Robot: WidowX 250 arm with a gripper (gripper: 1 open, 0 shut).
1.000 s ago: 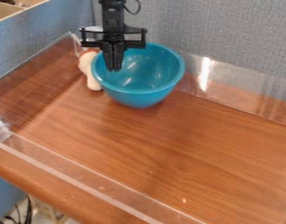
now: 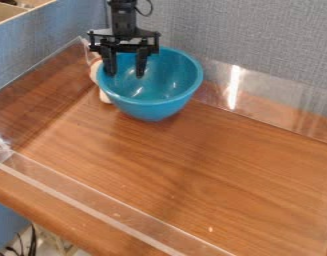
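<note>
A teal plastic bowl (image 2: 158, 98) sits at the back of the wooden tray near the left wall. My black gripper (image 2: 126, 66) hangs over its left rear part, open, with the fingers reaching down at the rim and into the bowl. A pale, cream-coloured object (image 2: 103, 96) stands just left of the bowl, mostly hidden behind it and the gripper.
The wooden floor (image 2: 206, 190) is clear in front and to the right. A grey speckled wall (image 2: 273, 50) runs along the back, a blue-grey side (image 2: 32, 60) along the left. Clear plastic lips edge the floor, with crumpled clear plastic at the left front.
My gripper has moved a little to the left, in the bowl's left side. The bowl has shifted slightly left, covering more of the pale object.
</note>
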